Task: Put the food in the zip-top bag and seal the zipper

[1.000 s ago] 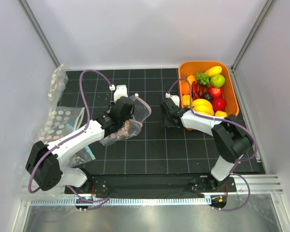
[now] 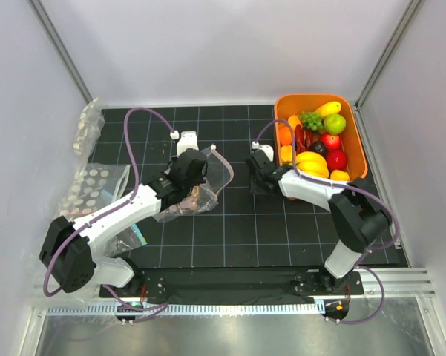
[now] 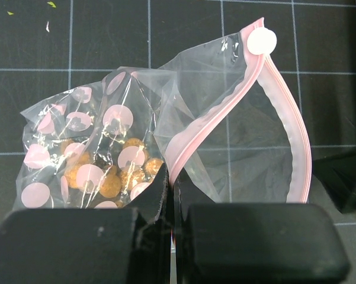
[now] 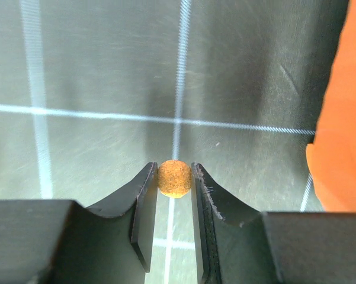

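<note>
A clear zip bag with pink dots lies on the dark grid mat, several brown round food pieces inside, its pink zipper top spread apart. My left gripper is shut on one side of the bag's zipper edge. My right gripper is shut on a small round orange-brown food piece, held over the mat beside the orange bin, right of the bag.
The orange bin of fruit and vegetables stands at the back right. More dotted bags lie at the far left. The mat is clear in the front middle.
The right arm has shifted slightly, its gripper still near the bin's left side. The left arm and bag look unchanged.
</note>
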